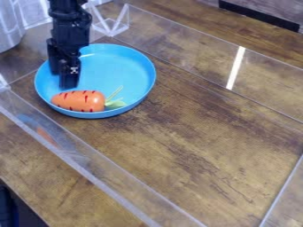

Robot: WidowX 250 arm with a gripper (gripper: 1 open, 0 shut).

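A blue round plate [124, 75] sits at the upper left of the wooden table. An orange toy carrot [81, 101] with dark stripes and pale green leaves lies on its front part. My black gripper [66, 71] reaches down from the top over the plate's left side, behind the carrot and apart from it. It is open; its fingers are dark and small in this view, and nothing shows held between them.
Clear plastic barriers run along the left and back of the table [190, 151]. A white object stands at the top left corner. The middle and right of the table are clear.
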